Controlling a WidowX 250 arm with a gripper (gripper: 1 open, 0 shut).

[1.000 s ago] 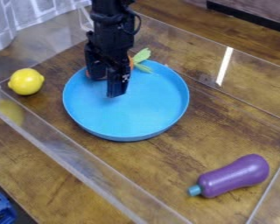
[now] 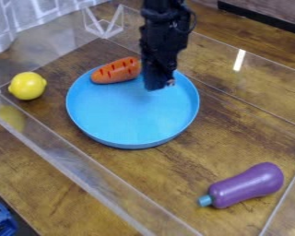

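The black gripper [image 2: 157, 74] hangs over the upper right part of a blue round plate [image 2: 132, 120], shut, with nothing clearly visible between its fingers. An orange carrot-like object [image 2: 114, 70] lies at the plate's upper left edge, left of the gripper. The gripper's lower tips are dark and somewhat blurred.
A yellow lemon [image 2: 29, 86] sits left of the plate. A purple eggplant [image 2: 246, 185] lies at the lower right. A clear bin wall runs along the left side. The wooden table [image 2: 236, 111] is clear on the upper right.
The gripper has moved right from over the orange object, whose orange body now shows. The green leafy part seen a second ago is now out of sight.
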